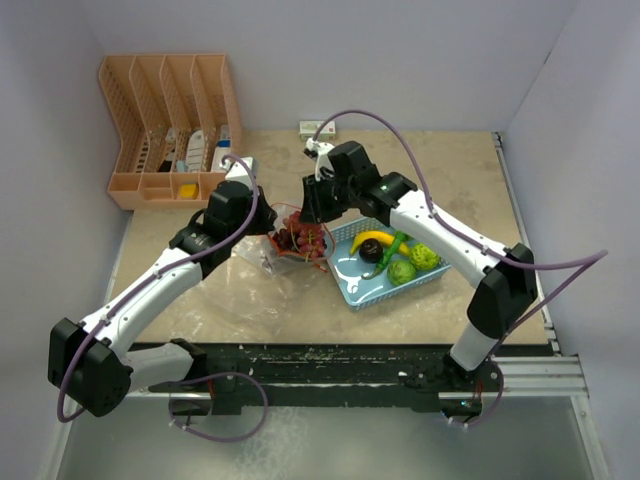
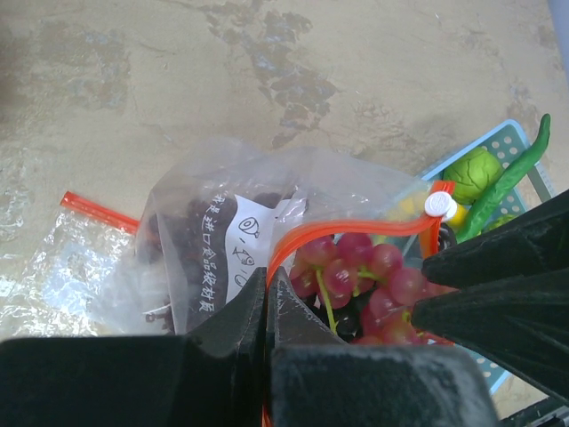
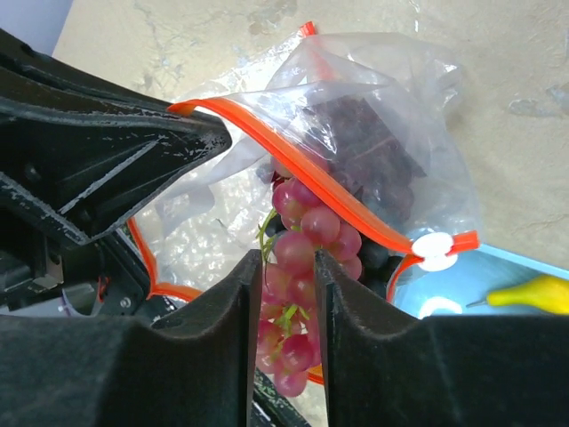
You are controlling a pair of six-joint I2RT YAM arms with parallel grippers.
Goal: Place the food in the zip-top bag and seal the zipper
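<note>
The clear zip top bag [image 2: 200, 258], with an orange zipper rim and a white slider [image 2: 438, 204], has its mouth spread wide. My left gripper is shut on the orange rim at one side. Pink grapes [image 3: 307, 227] lie in the mouth over dark grapes [image 3: 373, 253] inside the bag. My right gripper is directly above the pink bunch, its fingers parted; grapes show through the gap. From above, the right gripper [image 1: 315, 205] covers part of the mouth.
Right of the bag stands a blue basket [image 1: 365, 297] with a banana, eggplant, green pepper and green vegetables. A divided orange rack [image 1: 150, 190] is at the back left. Clear plastic lies on the table front left.
</note>
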